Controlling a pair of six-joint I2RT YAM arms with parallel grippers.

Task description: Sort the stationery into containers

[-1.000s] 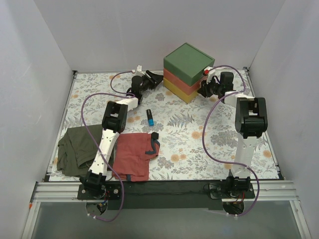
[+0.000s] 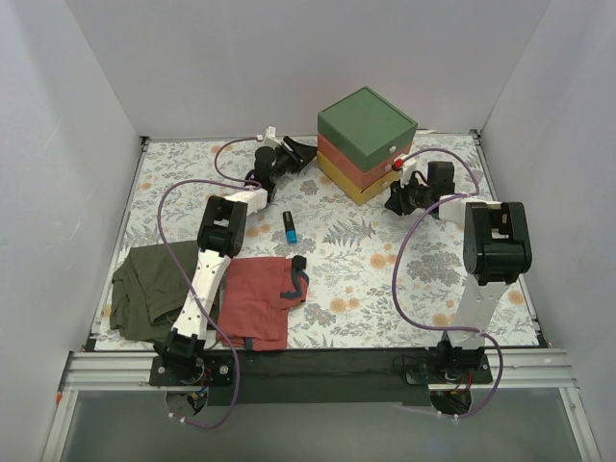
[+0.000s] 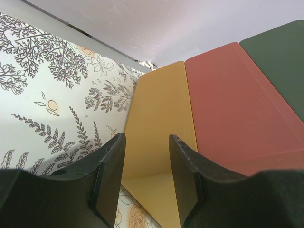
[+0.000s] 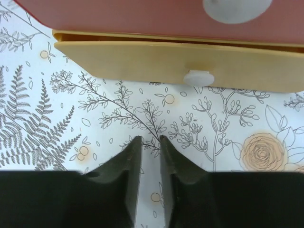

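A three-tier drawer box stands at the back centre, with a green top drawer [image 2: 366,125], a red middle drawer [image 2: 354,164] and a yellow bottom drawer [image 2: 348,183]. In the right wrist view the yellow drawer front [image 4: 133,59] juts out slightly, a thin gap along its top edge. Short of that front is my right gripper, its fingers a narrow gap apart and empty. My left gripper is open at the box's left side, fingertips spread before the yellow side wall [image 3: 159,109]. A dark marker-like item with a blue end [image 2: 290,227] lies mid-table.
An olive cloth or pouch [image 2: 149,294] and a red one with a dark strap [image 2: 258,303] lie at the front left. The flowered table [image 2: 371,303] is clear at front centre. A wall rises close behind the box.
My right gripper has moved back from the box, toward the front right. The yellow drawer protrudes a little more, and the box has shifted slightly right. The left arm looks unmoved.
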